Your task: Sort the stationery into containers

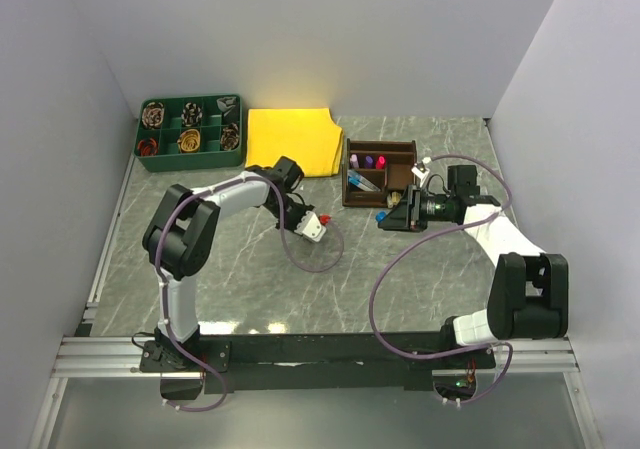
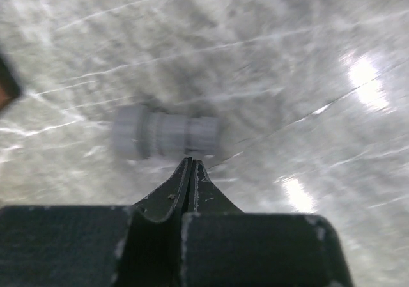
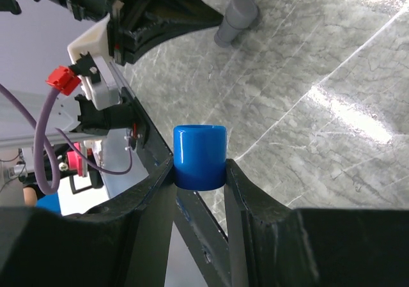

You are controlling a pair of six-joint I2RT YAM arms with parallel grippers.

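Observation:
A grey ribbed cylinder (image 2: 169, 133) lies on the marble table in the left wrist view, slightly blurred. My left gripper is shut, its tips together with nothing between them, and the cylinder is outside them, just beyond the tips. The right wrist view shows the same grey cylinder (image 3: 238, 17) near the left fingers' ends. A blue cylindrical item (image 3: 200, 157) is clamped by my right gripper, its lower part hidden. The brown wooden organizer (image 1: 346, 169) in the top view contains purple, red and light-blue items.
At the back left stands a green compartment tray (image 1: 190, 169) with several small things in it. A yellow cloth (image 1: 290, 139) lies beside it. The front middle of the table (image 1: 290, 294) is bare. Purple cables (image 1: 375, 304) loop along both arms.

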